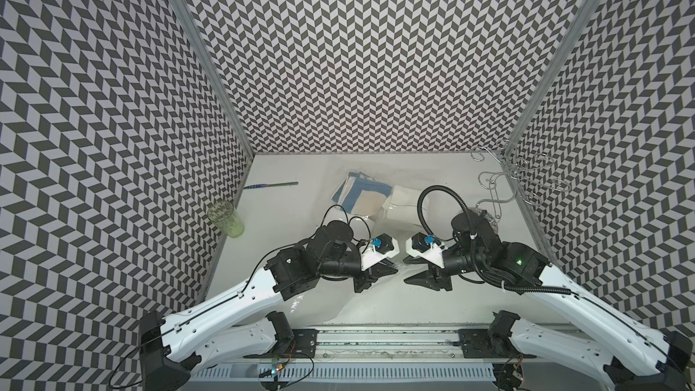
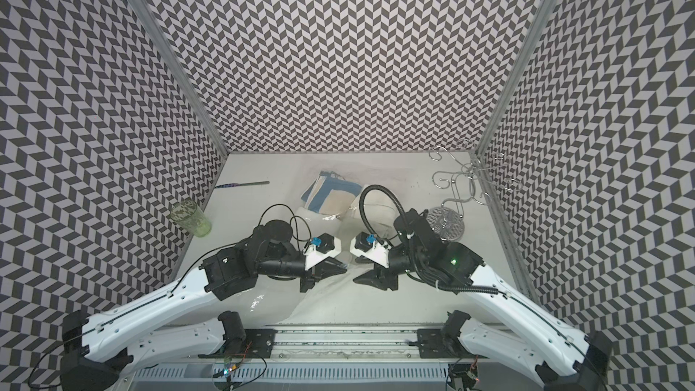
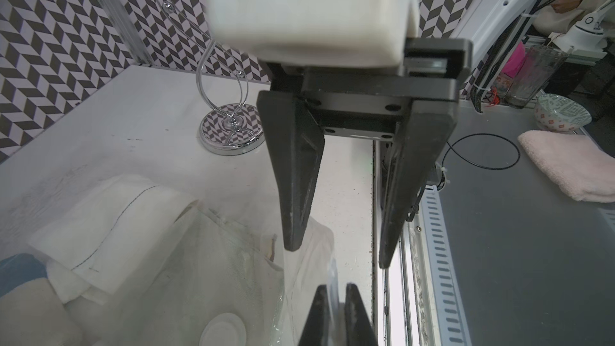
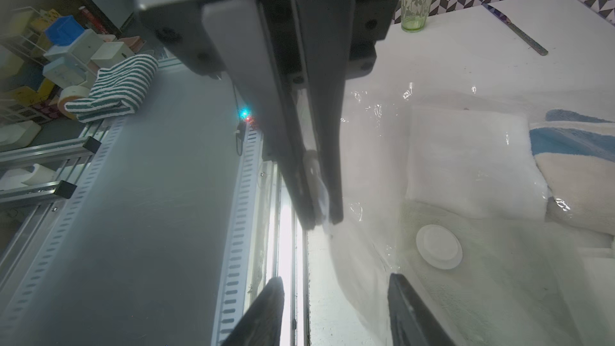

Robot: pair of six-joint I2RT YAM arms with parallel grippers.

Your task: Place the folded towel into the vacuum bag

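In the right wrist view a white folded towel [image 4: 474,160] and a blue-and-beige one [image 4: 579,182] lie flat under the glossy clear film of the vacuum bag [image 4: 365,256]. Another white folded towel [image 3: 121,230] shows in the left wrist view. The bag's pale panel carries a round white valve [image 4: 438,246]. My left gripper has its fingers close together, with upright bag film in the narrow gap; whether they pinch it cannot be told. Facing it closely, my right gripper is open, with bag film beyond its fingers.
A green glass [image 1: 227,218] and a thin blue stick [image 1: 270,185] lie toward the left wall. Metal hook stands with a round base [image 2: 443,223] crowd the right side. The table's front rail [image 1: 391,333] runs near both grippers.
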